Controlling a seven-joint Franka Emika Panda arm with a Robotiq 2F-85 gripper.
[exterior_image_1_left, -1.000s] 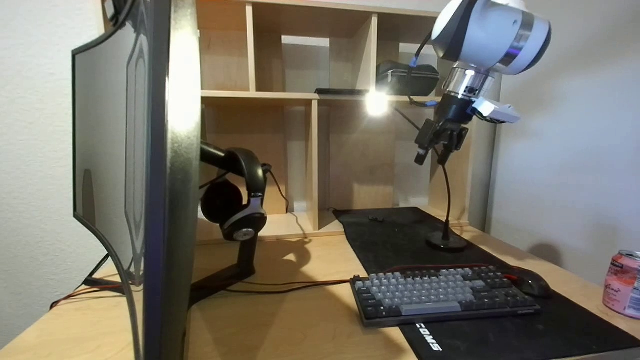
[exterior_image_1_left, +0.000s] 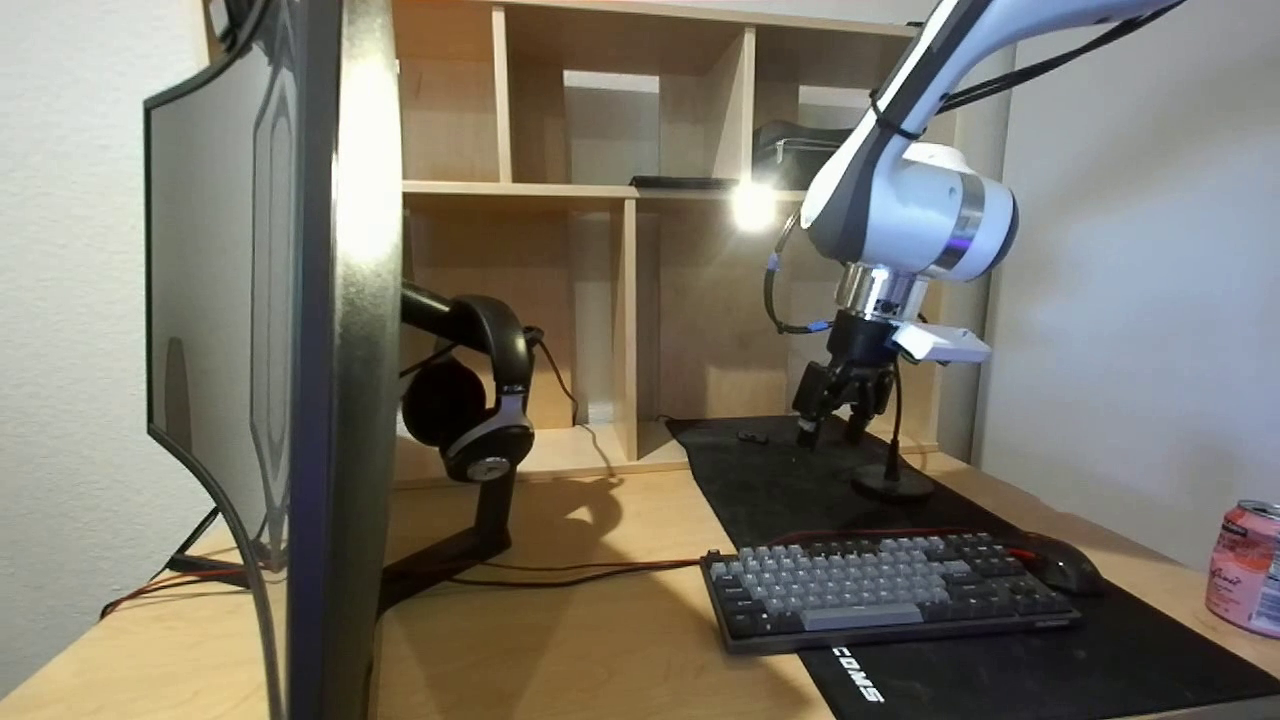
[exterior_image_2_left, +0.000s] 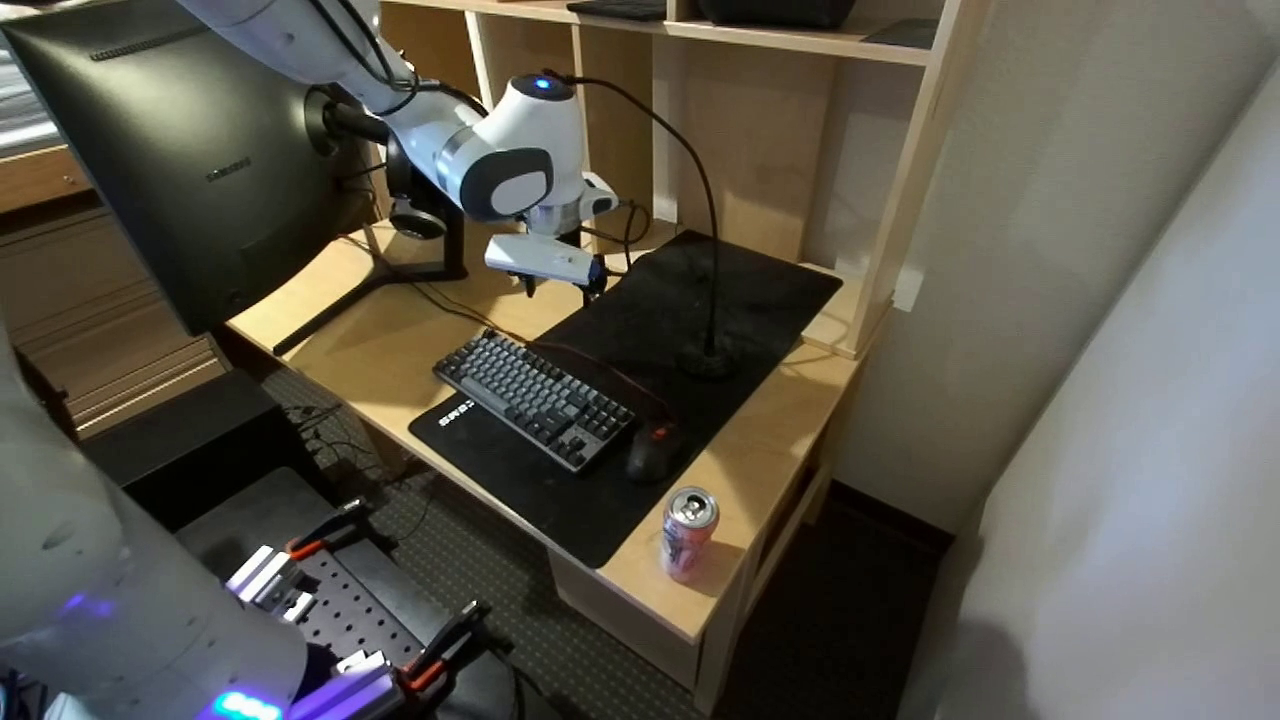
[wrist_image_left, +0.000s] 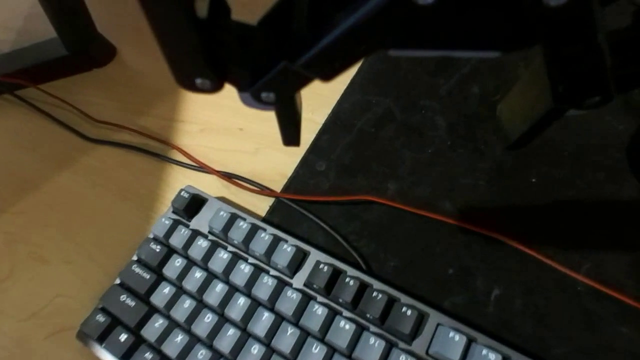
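Note:
My gripper (exterior_image_1_left: 831, 430) points downward above the far part of the black desk mat (exterior_image_1_left: 732, 480). Its two dark fingers stand well apart in the wrist view, the left fingertip (wrist_image_left: 289, 129) over the mat's edge. Nothing shows between them, so the gripper is open and empty. The grey and black keyboard (wrist_image_left: 258, 306) lies nearer the desk's front, clear of the fingers. On the mat's far end sits a small dark item (exterior_image_1_left: 752, 437), left of the gripper in exterior view 1; its kind is too small to tell.
A gooseneck lamp's base (exterior_image_2_left: 708, 360) stands on the mat, its stem rising close to the arm. The mouse (exterior_image_2_left: 655, 450) and a pink can (exterior_image_2_left: 689, 540) are at the right. The monitor (exterior_image_2_left: 180, 156) and headphones (exterior_image_1_left: 486, 396) occupy the left, with shelves (exterior_image_1_left: 576, 192) behind.
The arm has come down and a little left in exterior view 1, bringing my gripper from shelf height to low over the mat. The desk objects have not moved.

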